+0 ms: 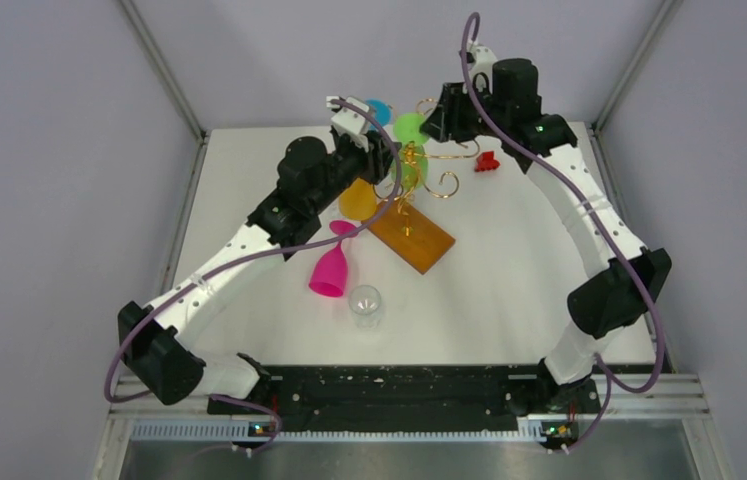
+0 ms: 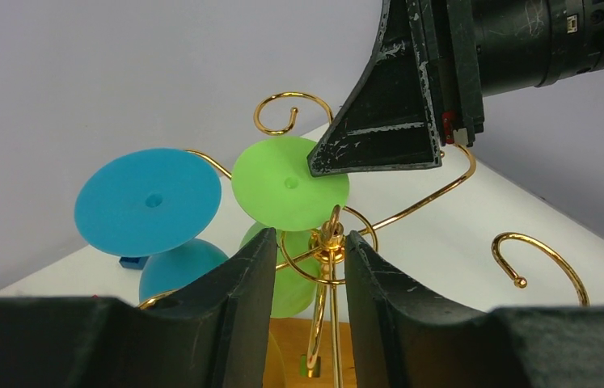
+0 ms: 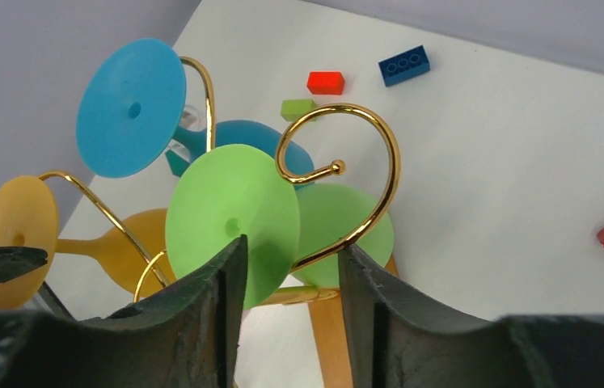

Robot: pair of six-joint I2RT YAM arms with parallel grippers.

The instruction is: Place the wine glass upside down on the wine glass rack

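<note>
A gold rack [image 1: 410,152] on a wooden base [image 1: 414,240] carries a green wine glass, its foot [image 3: 209,194] up and bowl [image 3: 355,230] below. My right gripper is at that foot, fingers apart; one finger [image 3: 234,279] overlaps the foot in the right wrist view. Seen from the left wrist, the right fingers [image 2: 379,133] overlap the foot's edge [image 2: 290,182]; contact is unclear. My left gripper stands open on the rack's left side, with nothing held. Blue [image 3: 133,109] and yellow [image 3: 15,234] glasses also hang foot up.
A pink glass [image 1: 331,270] and a clear glass [image 1: 365,308] are in front of the rack. Small blocks, one of them blue [image 3: 403,66], and a red piece [image 1: 486,162] lie behind and right. Empty curled hooks [image 2: 549,250] stick out. The table's right half is mostly clear.
</note>
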